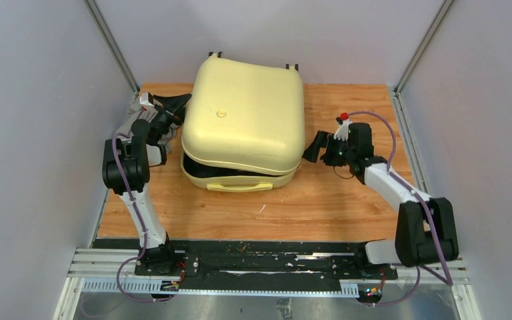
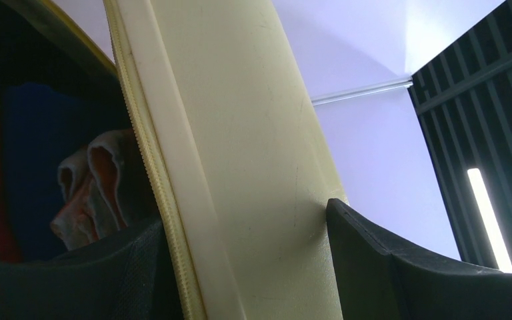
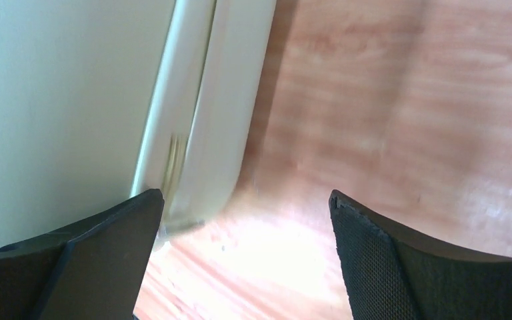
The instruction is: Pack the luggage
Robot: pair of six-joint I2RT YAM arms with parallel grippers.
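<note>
The yellow suitcase point(image 1: 247, 120) stands mid-table with its lid partly lowered. A dark gap shows above the base's front handle point(image 1: 240, 187). In the left wrist view, folded clothes point(image 2: 103, 183) lie inside, blue, red and white-orange. My left gripper point(image 1: 185, 105) is at the lid's left edge, fingers spread wide. One of its fingers point(image 2: 113, 277) is on the zipper side, the other on the outer side, with the lid wall point(image 2: 253, 153) between. My right gripper point(image 1: 315, 145) stands open by the suitcase's front right corner. No object is gripped between its fingers.
Grey cloth point(image 1: 135, 120) lies at the left back, partly behind the left arm. The wooden table point(image 1: 347, 217) is bare in front and to the right of the suitcase. Side walls point(image 1: 480, 133) bound the work area.
</note>
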